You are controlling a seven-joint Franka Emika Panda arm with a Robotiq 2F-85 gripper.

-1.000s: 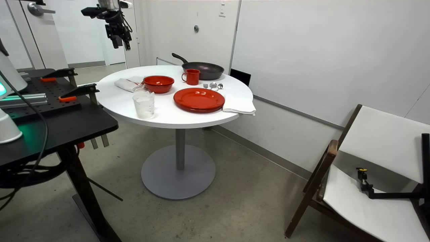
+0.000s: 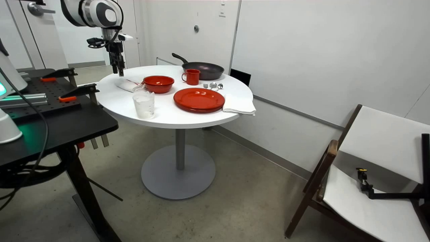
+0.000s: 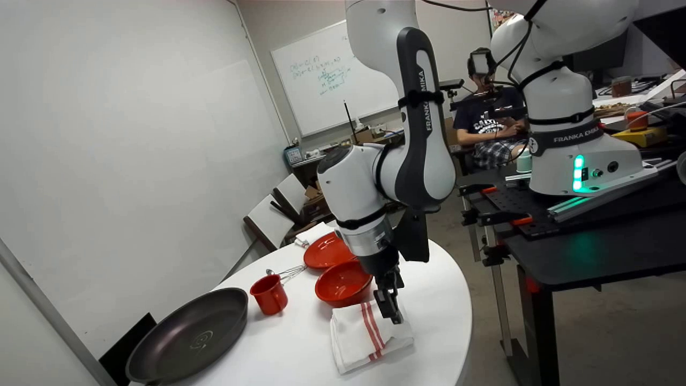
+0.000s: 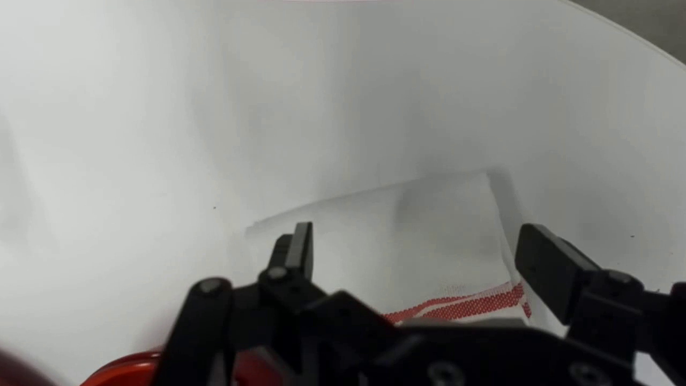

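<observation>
A folded white cloth with red stripes (image 3: pixel 360 334) lies on the round white table, right beside the red bowl (image 3: pixel 344 283). My gripper (image 3: pixel 393 319) hangs low over this cloth, pointing down. In the wrist view the gripper is open, its two black fingers wide apart. Between and beyond them shows the plain end of the cloth (image 4: pixel 399 238), with its red stripes near the lower edge of the gap. Nothing is gripped. Whether the fingertips touch the cloth cannot be told.
A clear cup (image 2: pixel 144 105) stands near the table's edge. Red plates (image 2: pixel 199 99), a red mug (image 2: pixel 191 76), a dark pan (image 2: pixel 205 70), utensils (image 2: pixel 213 86) and a white napkin (image 2: pixel 239 104) occupy the rest. Bare tabletop (image 4: pixel 161 128) surrounds the striped cloth's plain end.
My arm has come down from well above the table to just over the striped cloth. The objects on the table have stayed where they were.
</observation>
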